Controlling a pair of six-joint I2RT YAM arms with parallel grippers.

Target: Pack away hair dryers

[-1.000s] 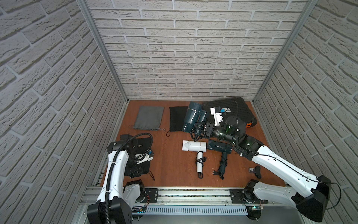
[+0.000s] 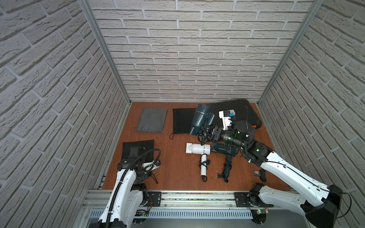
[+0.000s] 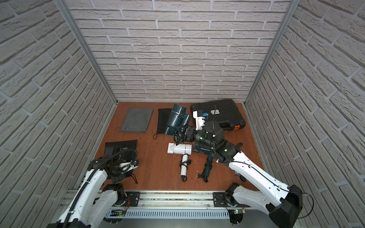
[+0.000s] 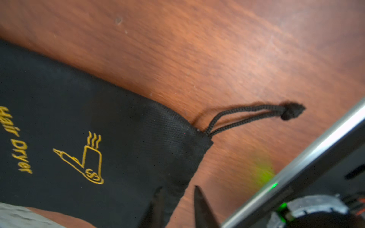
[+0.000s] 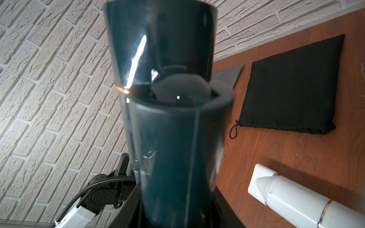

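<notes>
A glossy dark teal hair dryer (image 2: 200, 115) is held up in my right gripper (image 2: 209, 131), shut on it, cord coiled below; it fills much of the right wrist view. My left gripper, blurred and part open with nothing visible between its fingers, is over a black "Hair Dryer" drawstring bag (image 4: 114, 114) at the front left. A white dryer (image 2: 197, 148) and a dark dryer (image 2: 228, 167) lie on the middle and right of the table.
Grey bag (image 2: 151, 118) and black bag (image 2: 182, 117) lie at the back; a hard case (image 2: 243, 108) sits back right. The table (image 2: 174, 171) is clear left of the white dryer.
My left arm has moved right and toward the front over the bag. My right gripper has shifted slightly right with the teal dryer.
</notes>
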